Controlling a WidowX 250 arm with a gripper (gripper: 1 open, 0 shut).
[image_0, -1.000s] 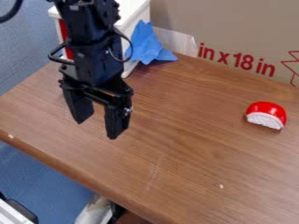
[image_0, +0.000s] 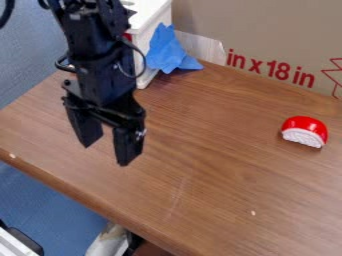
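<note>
My black gripper (image_0: 107, 145) hangs over the left part of the wooden table, fingers pointing down and apart, with nothing seen between them. A red and white object (image_0: 303, 130), rounded on top, lies on the table at the right, well away from the gripper.
A blue cloth (image_0: 170, 52) lies at the back, beside a white box or container (image_0: 143, 20) partly hidden by my arm. A cardboard panel (image_0: 261, 25) stands along the back. The middle and front of the wooden table (image_0: 207, 185) are clear. Blue fabric shows beyond the left edge.
My arm has shifted slightly to the left since about a second ago. The red and white object and the cloth have not moved.
</note>
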